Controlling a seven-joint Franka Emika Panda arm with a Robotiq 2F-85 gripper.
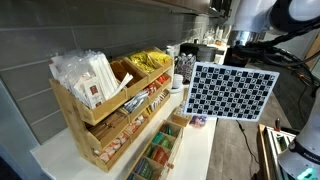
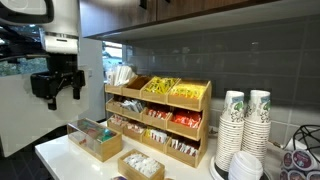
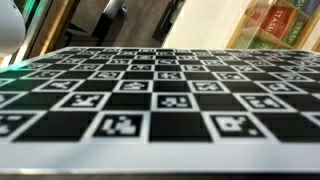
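Note:
A black-and-white checkered marker board hangs beneath the end of the arm in exterior view 1, its patterned face toward that camera. From the wrist camera, the same board stretches across the whole lower part of the picture, close to the lens and covering the fingertips. My gripper is at the left in exterior view 2, dark and pointing down, with a pale panel behind it. Whether its fingers grip the board cannot be made out.
A wooden tiered rack holds packets and utensils along the wall. On the white counter are a divided bin and a small box. Stacked paper cups stand at the right. The counter's front strip in exterior view 2 holds a wooden box of white packets, with a small purple item beside it.

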